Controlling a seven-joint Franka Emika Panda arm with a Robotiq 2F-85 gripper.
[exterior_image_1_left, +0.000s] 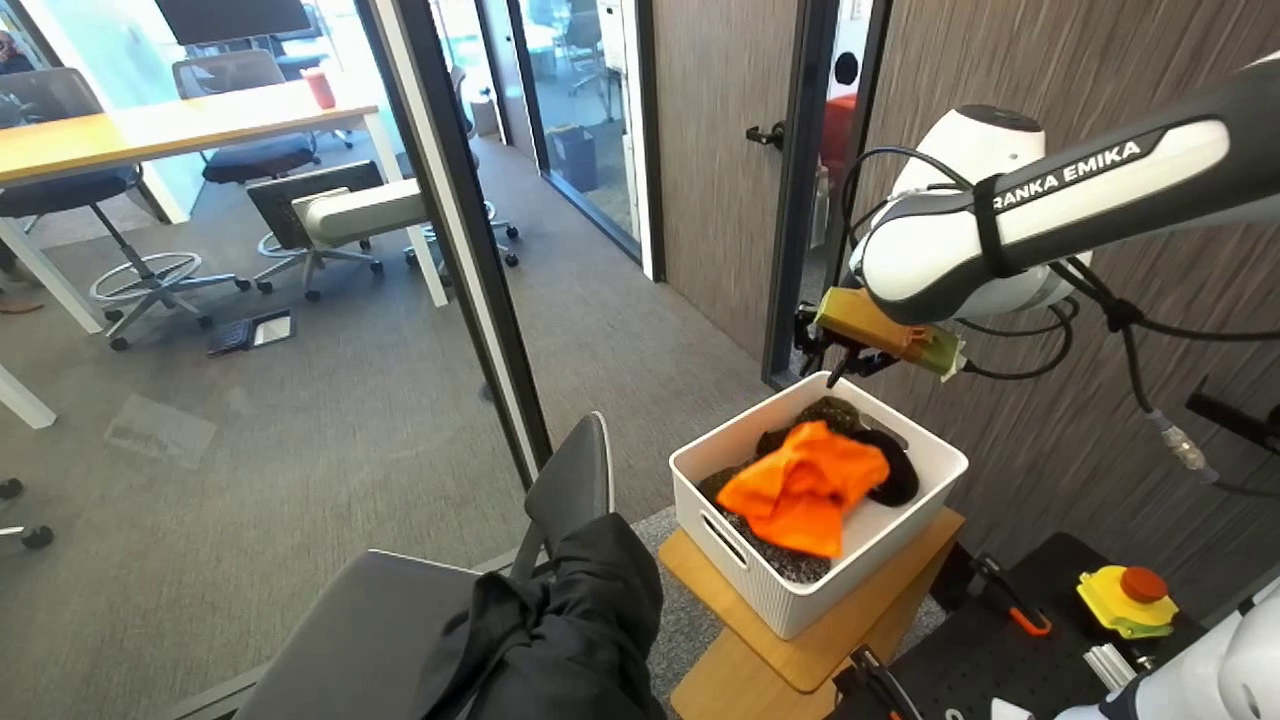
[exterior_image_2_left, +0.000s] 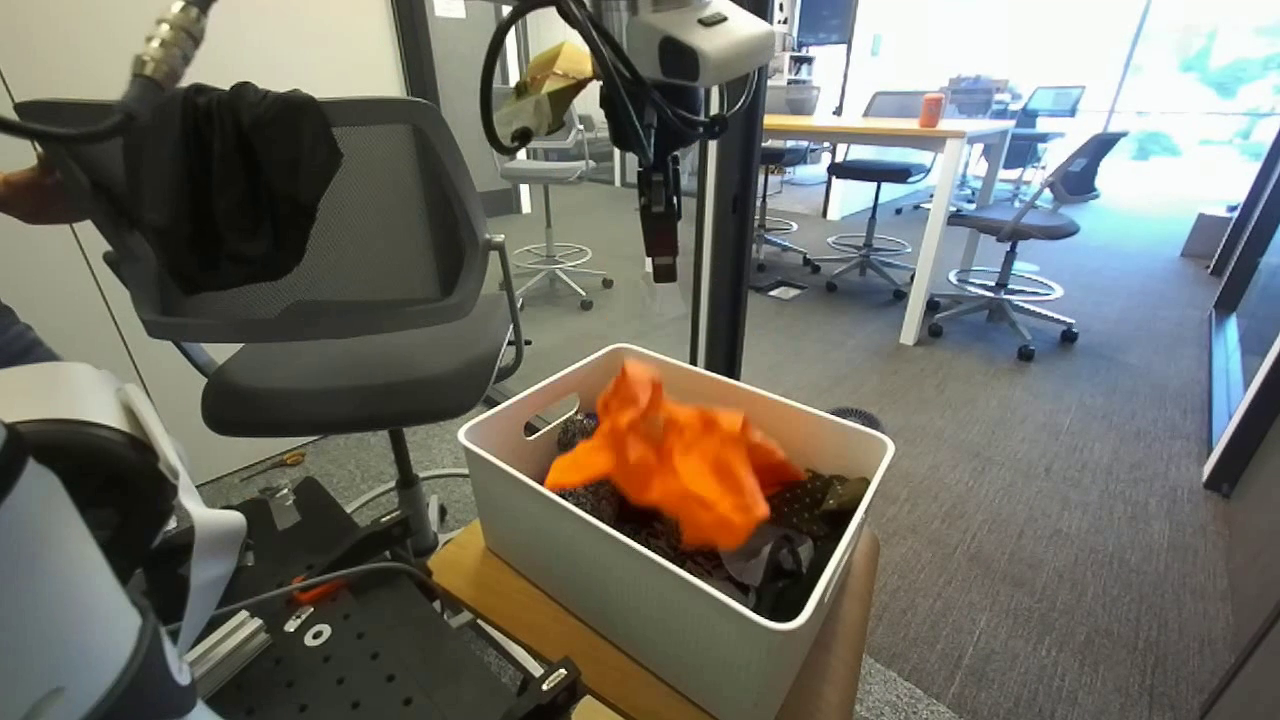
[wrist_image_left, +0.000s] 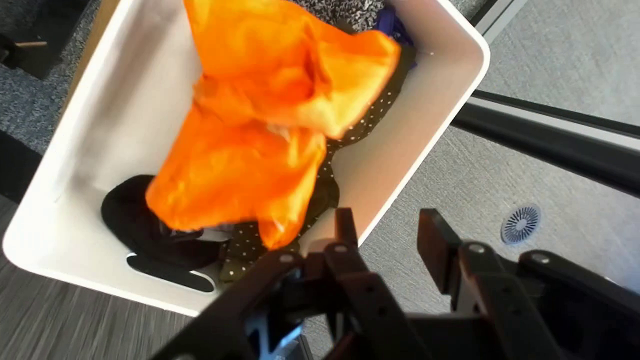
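A bright orange cloth, crumpled and slightly blurred, is over the dark clothes inside the white bin. In exterior view 2 the cloth partly rises above the near rim; whether it rests fully on the heap I cannot tell. My gripper stands open beyond the bin's edge in the wrist view, its fingers apart and empty. The orange cloth lies clear of them, up and to the left. From exterior view 2, the gripper hangs above the bin's far side.
Dark patterned fabrics and a black item share the bin, which stands on a wooden stool. A grey chair with a black garment is close by. A glass partition's dark post rises beyond.
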